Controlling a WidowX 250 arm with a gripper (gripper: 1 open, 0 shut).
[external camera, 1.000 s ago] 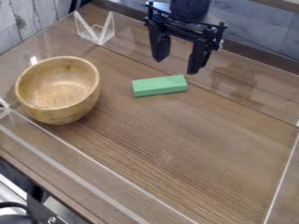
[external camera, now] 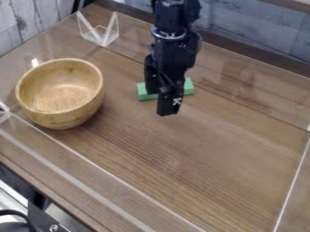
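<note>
The black robot gripper (external camera: 168, 91) reaches down over the middle of the wooden tabletop, its fingers open around or just above a green rectangular block (external camera: 182, 88). The block is partly hidden behind the gripper, with its ends showing to either side. Whether the fingers touch it is not clear.
A round wooden bowl (external camera: 58, 71) stands at the left, apart from the block. A clear, V-shaped plastic object (external camera: 100, 29) is at the back left. The right and front of the tabletop (external camera: 218, 172) are clear.
The gripper has come down and toward the viewer, from the back edge to over the green block, which it now partly hides.
</note>
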